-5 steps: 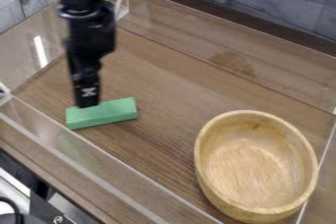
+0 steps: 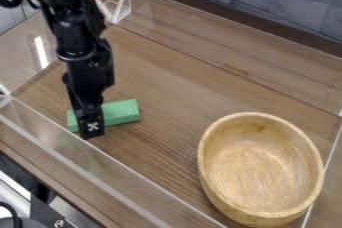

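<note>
The black robot arm comes down from the upper left, with its gripper (image 2: pixel 88 122) low over a green rectangular block (image 2: pixel 120 112) on the wooden table. The open gripper's fingers reach down at the left part of the block; whether they touch it cannot be told.
A round light wooden bowl (image 2: pixel 261 167) stands at the lower right. The middle and upper right of the table (image 2: pixel 214 57) are bare. Low rims border the table, and a grey wall is at the back right.
The arm has moved down, bringing the gripper lower over the left part of the green block. The bowl has stayed in place.
</note>
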